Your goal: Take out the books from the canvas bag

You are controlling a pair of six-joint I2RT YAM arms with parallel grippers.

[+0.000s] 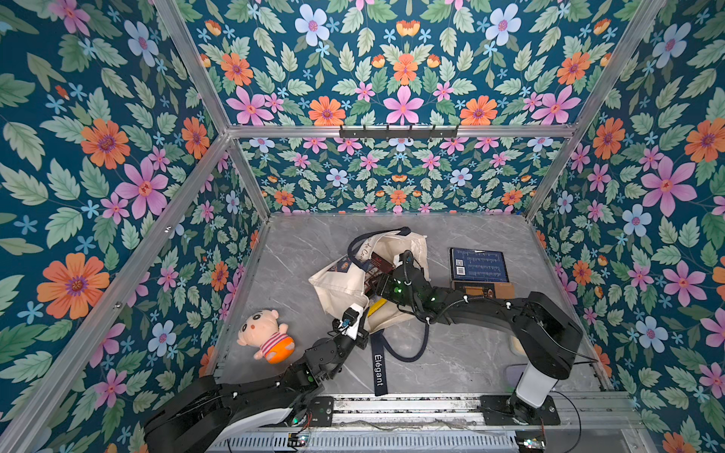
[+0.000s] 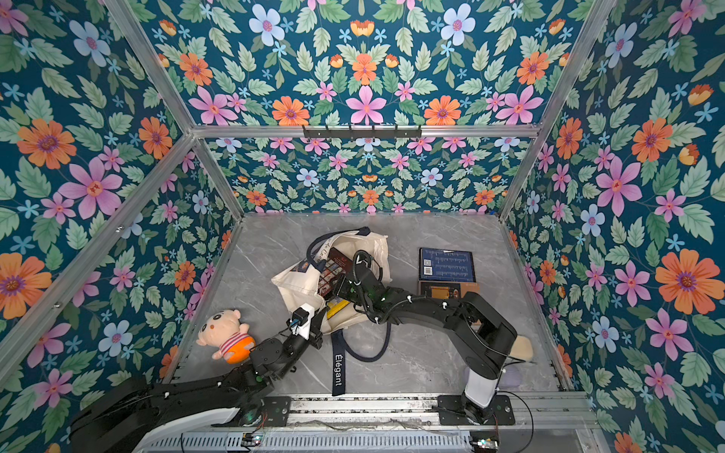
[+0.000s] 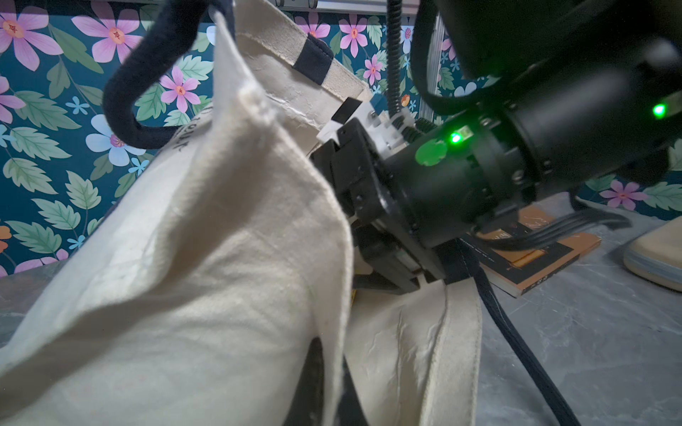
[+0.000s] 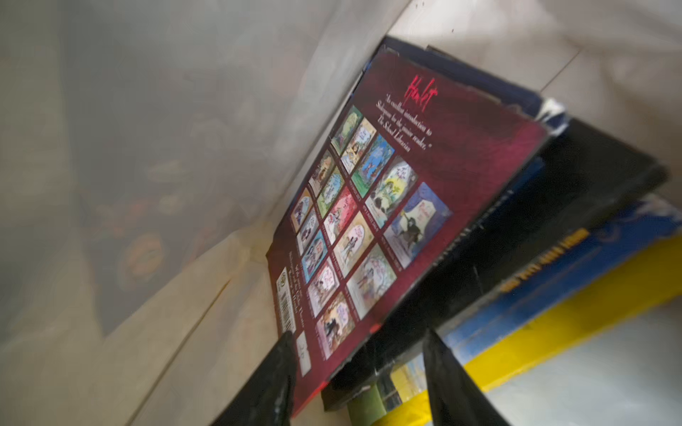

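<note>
The cream canvas bag point(image 1: 336, 290) lies on its side in the middle, books inside. The right wrist view shows a maroon Hamlet book point(image 4: 398, 170), a black book point(image 4: 596, 170), a blue one point(image 4: 540, 291) and a yellow edge point(image 4: 575, 312). My right gripper is at the bag's mouth, its fingers apart beside these books, nothing seen held. My left gripper is shut at the front edge of the bag's cloth; whether cloth is pinched between the fingers is hard to tell.
A blue book point(image 1: 478, 264) and a brown-orange book point(image 2: 445, 288) lie right of the bag. A plush doll point(image 1: 266, 336) lies at the left. Navy straps trail toward the front rail. The back left floor is clear.
</note>
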